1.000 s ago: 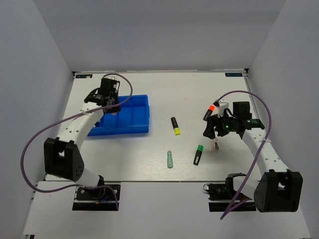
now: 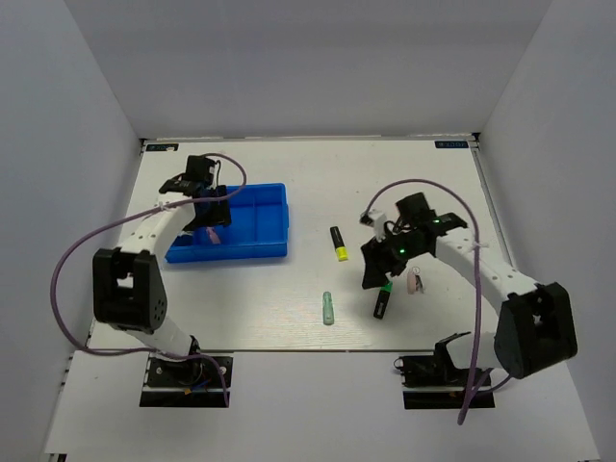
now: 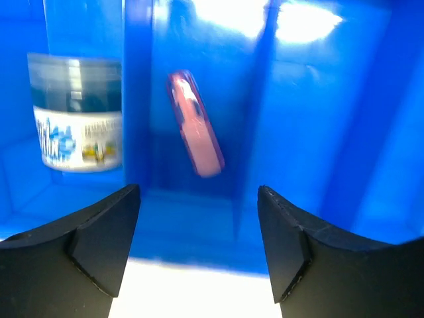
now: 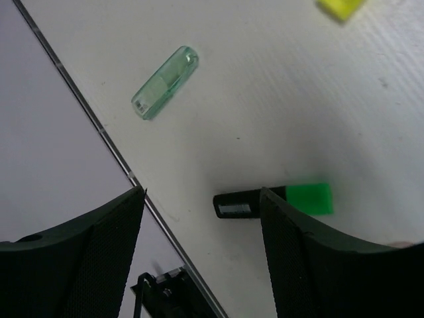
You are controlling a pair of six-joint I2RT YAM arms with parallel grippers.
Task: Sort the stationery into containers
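A blue compartment tray (image 2: 258, 248) holds a pink item (image 3: 195, 126) and a jar (image 3: 76, 112). My left gripper is over it, part open, nothing between its fingers. My right gripper hangs over the table near a black-and-green marker (image 4: 305, 197), part open and empty. A translucent green item (image 4: 164, 83) and a black-and-yellow marker (image 2: 339, 243) lie on the table. At the right lies a pinkish item (image 2: 415, 282); the red-tipped marker seen earlier is hidden in the top view.
The table's back middle (image 2: 327, 173) is clear. Its front edge runs diagonally through the right wrist view. Grey walls stand at both sides.
The right arm has swung left and toward the front, over the black-and-green marker. The left arm has shifted slightly left over the tray.
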